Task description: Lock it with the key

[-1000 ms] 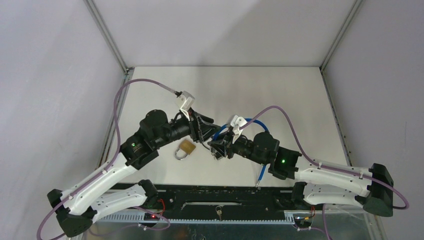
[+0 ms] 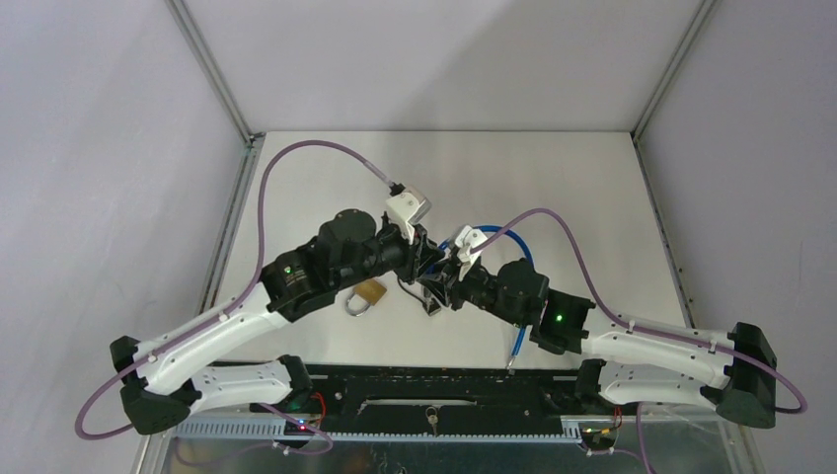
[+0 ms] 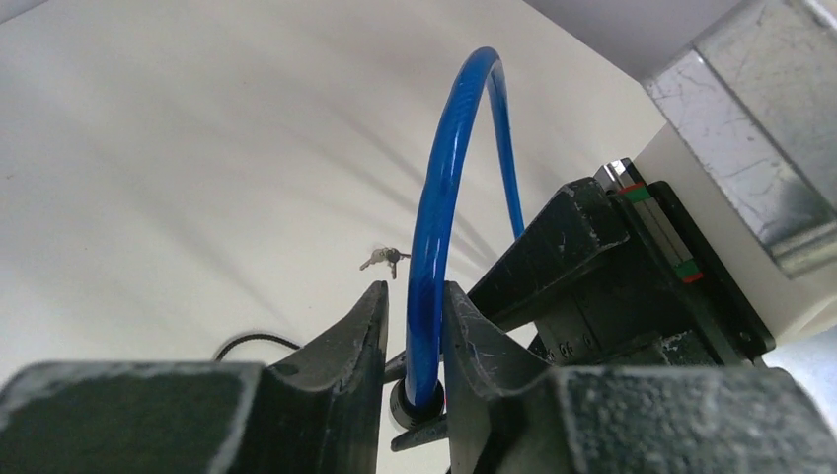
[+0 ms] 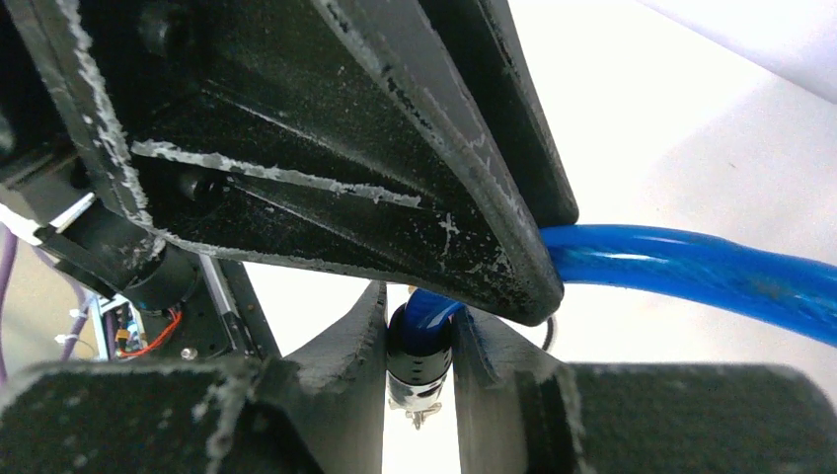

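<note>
My two grippers meet at the centre of the top view. In the left wrist view, the fingertips of my left gripper sit either side of an upright stretch of blue cable (image 3: 449, 138), with my right gripper behind. In the right wrist view, my right gripper is on the cable near its dark end (image 4: 415, 360), which has small metal pieces below; the left gripper's fingers (image 4: 454, 168) cover the cable above. A brass padlock (image 2: 369, 291) lies left of the grippers. Small keys (image 3: 388, 257) show on the white surface in the left wrist view.
A thin black cable (image 3: 247, 339) lies on the white surface (image 2: 494, 173). Free surface stretches behind the arms. Walls enclose the sides and back, and a dark rail (image 2: 345, 375) runs along the front edge.
My left gripper has moved right and down in the top view, onto the blue cable, whose loop sits slightly higher. The right arm has barely moved.
</note>
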